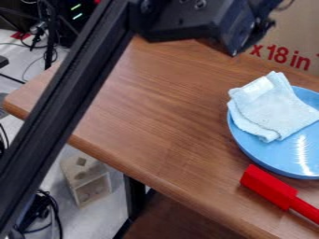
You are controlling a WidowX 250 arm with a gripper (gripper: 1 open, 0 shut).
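A light blue folded cloth lies on a blue plate at the right of the wooden table. A red object with a flat head and handle lies in front of the plate, near the table's right front. My black arm reaches across the top of the view; its gripper end is mostly cut off at the top edge, so its fingers cannot be made out.
A cardboard box stands behind the plate. The middle and left of the table are clear. Cables, equipment and a wooden block are on the floor beyond the table's left edge.
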